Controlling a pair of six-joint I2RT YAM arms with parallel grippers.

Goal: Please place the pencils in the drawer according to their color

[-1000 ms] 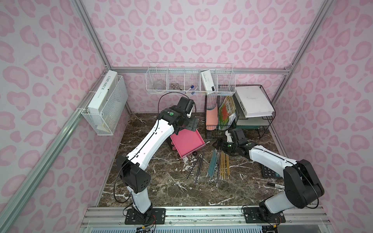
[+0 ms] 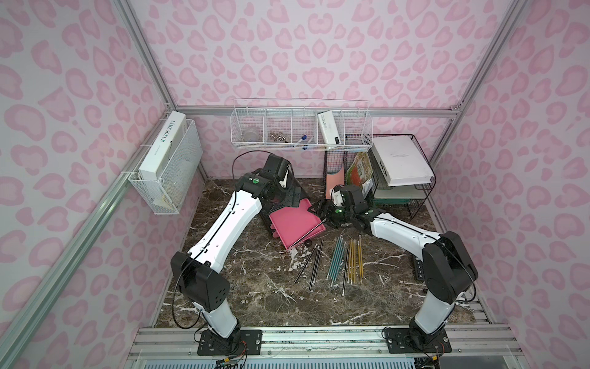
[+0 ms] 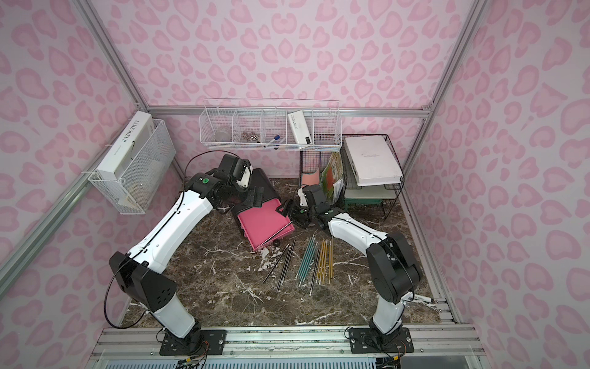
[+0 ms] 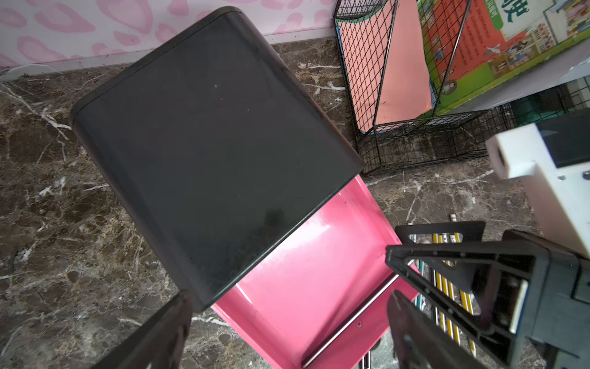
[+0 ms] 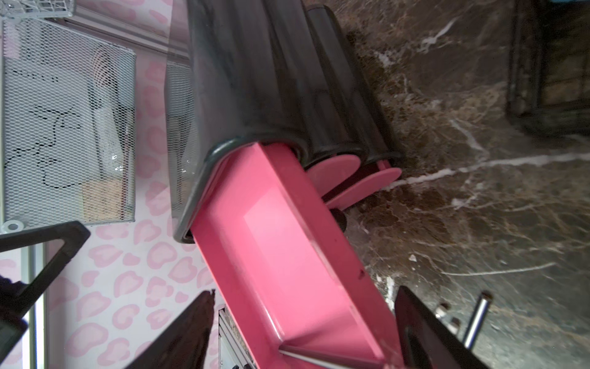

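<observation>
The black drawer unit (image 4: pixel 215 135) has its pink drawer (image 4: pixel 313 264) pulled out, with a silver-grey pencil (image 4: pixel 351 320) along its front inside. My left gripper (image 2: pixel 289 195) hangs open over the unit, empty. My right gripper (image 3: pixel 285 212) is at the drawer's front right corner, fingers apart, with the drawer's edge between them in the right wrist view. Black pencils (image 2: pixel 316 264), teal pencils (image 2: pixel 336 255) and yellow pencils (image 2: pixel 359 258) lie in groups on the marble counter in front.
A wire rack with white box (image 2: pixel 399 156) and folders stands back right. A wire basket (image 2: pixel 301 144) hangs on the back wall, another (image 2: pixel 184 178) on the left. The counter's front left is clear.
My right gripper has moved left and up to the drawer. The left arm has shifted left, off the drawer's middle toward the unit.
</observation>
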